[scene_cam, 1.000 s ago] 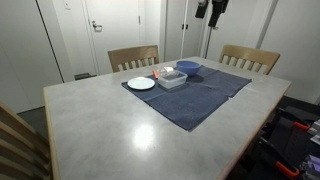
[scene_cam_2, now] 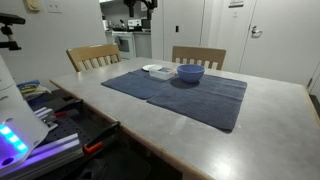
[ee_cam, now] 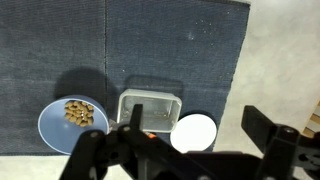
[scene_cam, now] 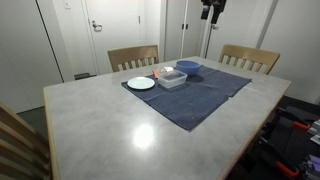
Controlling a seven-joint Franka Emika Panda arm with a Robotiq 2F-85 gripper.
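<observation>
My gripper (scene_cam: 211,16) is raised high above the far end of the table, well clear of everything on it. In the wrist view its two black fingers (ee_cam: 253,122) stand wide apart with nothing between them. A blue bowl (ee_cam: 45,126) holds several brown nut-like pieces. Beside it is a clear rectangular container (ee_cam: 150,96), which looks empty, though its near end is hidden by the gripper. A round white plate (ee_cam: 194,131) lies on the container's other side, partly covered by the gripper.
A dark blue cloth (scene_cam: 197,104) lies under the bowl and container. Small orange (scene_cam: 156,73) and white (scene_cam: 167,69) items sit behind the container, too small to identify. Much of the grey table (scene_cam: 100,125) is bare; chairs (scene_cam: 134,57) stand around it.
The gripper has shifted slightly in exterior view 1. The bowl, container and plate have not moved.
</observation>
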